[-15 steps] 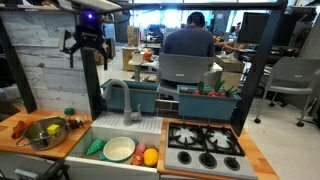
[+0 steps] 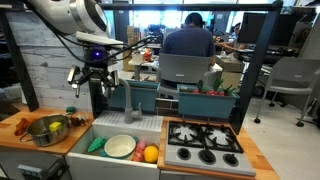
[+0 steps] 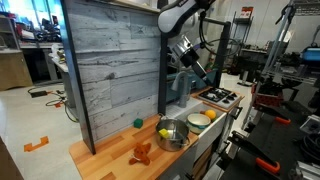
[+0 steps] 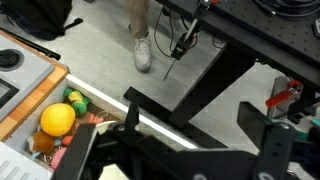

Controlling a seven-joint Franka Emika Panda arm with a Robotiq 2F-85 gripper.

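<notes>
My gripper point(image 2: 93, 88) hangs open above the left part of the counter, its two fingers wide apart with nothing between them. In the wrist view the dark fingers point(image 4: 128, 140) stand far from each other over the sink edge and the floor. A metal pot point(image 2: 47, 130) sits on the wooden counter at the left, with a yellow item point(image 3: 163, 132) in it. In the sink drawer are a pale bowl point(image 2: 120, 147), an orange fruit point(image 4: 58, 120), a green item point(image 2: 97, 145) and reddish items point(image 2: 150, 154) at its right.
A stove point(image 2: 205, 145) with several burners stands right of the sink. Behind the sink rise a grey faucet point(image 2: 127, 98) and a teal planter point(image 2: 207, 106) with red and green items. An orange-red object point(image 3: 141, 152) lies on the near counter. A dark upright post point(image 3: 78, 80) stands beside the counter.
My arm has come down, bringing the open gripper lower above the counter and sink. The pot, the bowl and the fruit stay where they were.
</notes>
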